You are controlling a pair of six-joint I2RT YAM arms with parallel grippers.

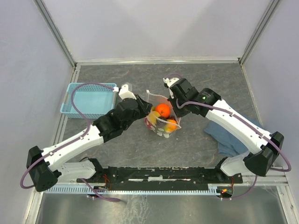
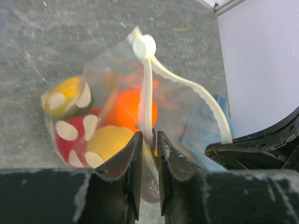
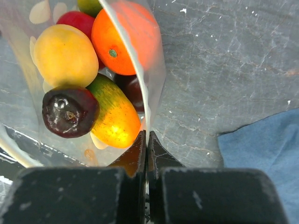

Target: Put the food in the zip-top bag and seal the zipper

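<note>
The clear zip top bag (image 1: 161, 128) stands upright, open at the top, holding an orange (image 3: 122, 37), a yellow fruit (image 3: 65, 55), a dark round fruit (image 3: 70, 112), an orange-green oblong fruit (image 3: 117, 116) and others. My left gripper is at the bag's left rim, its fingertips close around the white zipper strip; whether they grip it is unclear. My right gripper is shut at the right rim, the thin bag edge running into its fingertips.
A light blue plastic basket (image 1: 88, 100) sits at the back left. A blue cloth (image 1: 224, 140) lies on the right. Bare grey table surrounds the bag.
</note>
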